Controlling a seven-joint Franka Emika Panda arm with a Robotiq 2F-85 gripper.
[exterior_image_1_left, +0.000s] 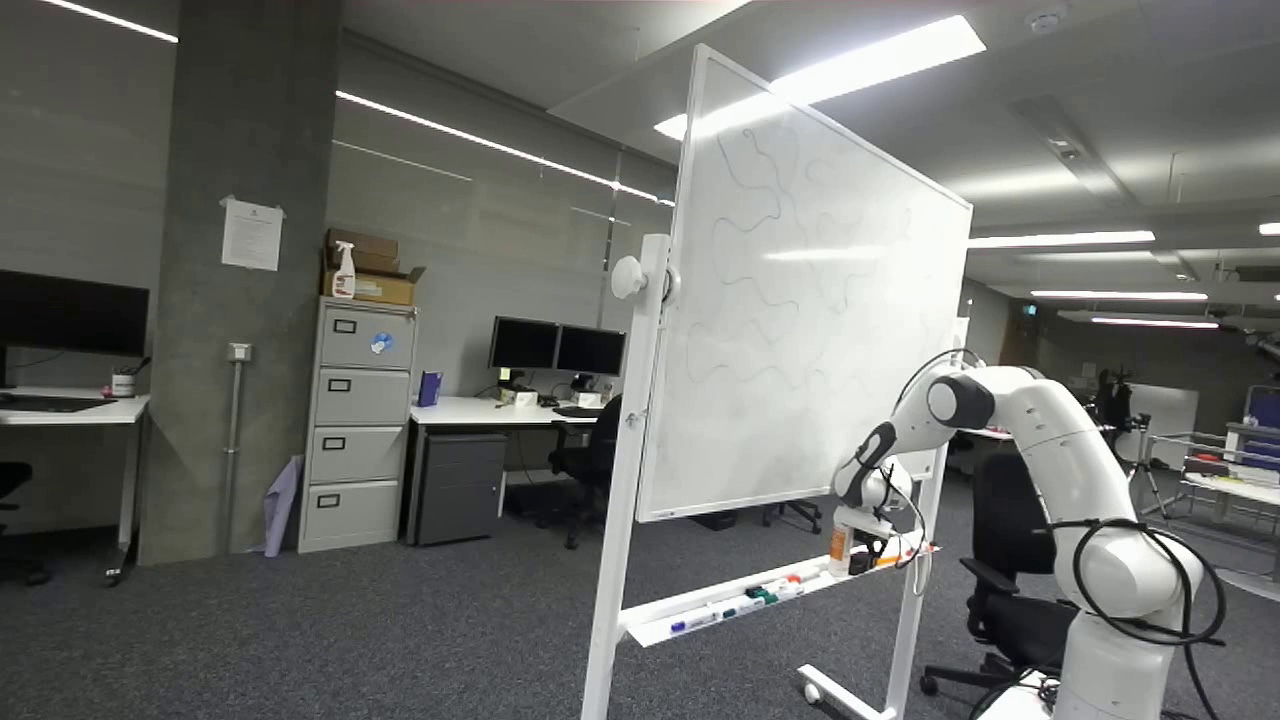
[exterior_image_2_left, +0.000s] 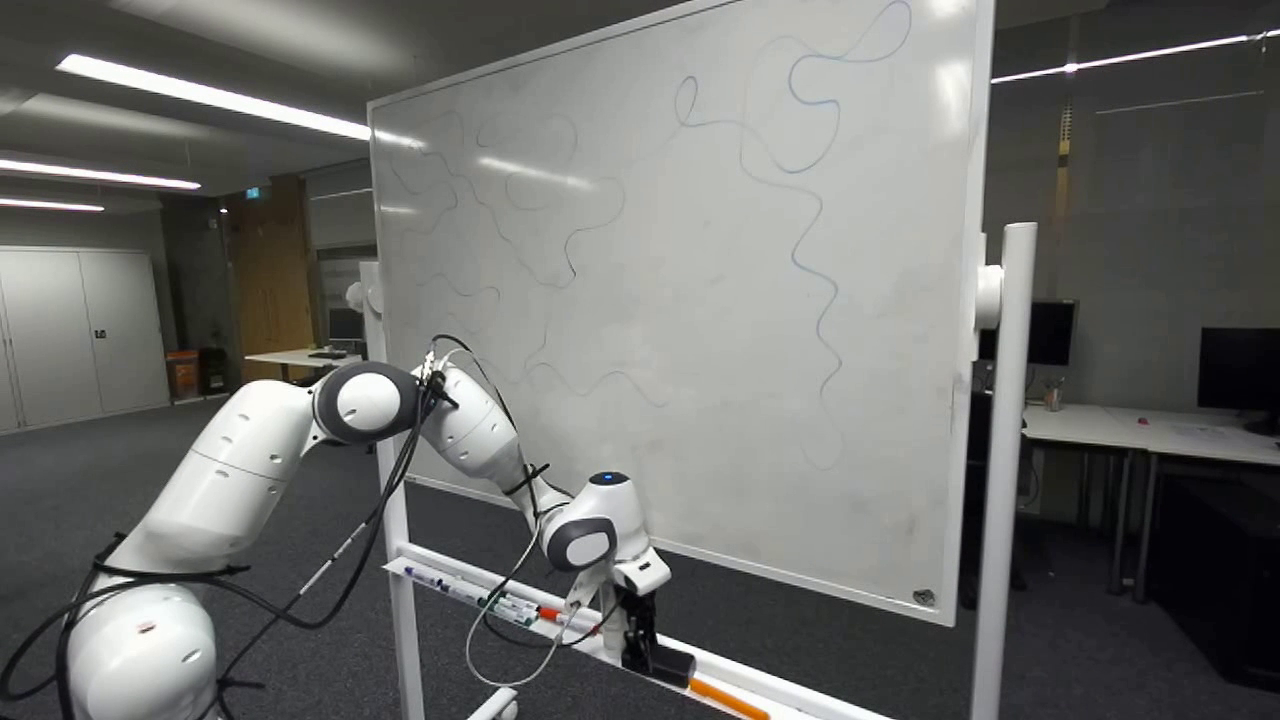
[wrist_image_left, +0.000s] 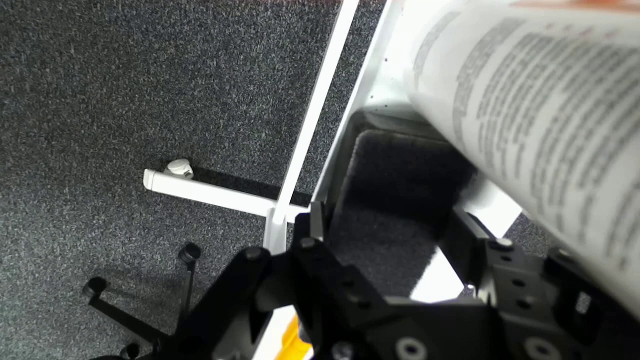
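Observation:
My gripper points down at the tray, its fingers on either side of a black eraser with a felt-like face, and it is shut on it. In the second exterior view the eraser is at tray level; whether it touches the tray is hard to tell. Right beside the gripper stands a white bottle with an orange label, which fills the right of the wrist view. Above them the whiteboard carries faint wavy pen lines, darkest toward its right side in the second exterior view.
Several markers lie along the tray away from the gripper. An orange item lies on the tray just past the eraser. The whiteboard's lower frame runs above the tray. A black office chair stands behind the arm.

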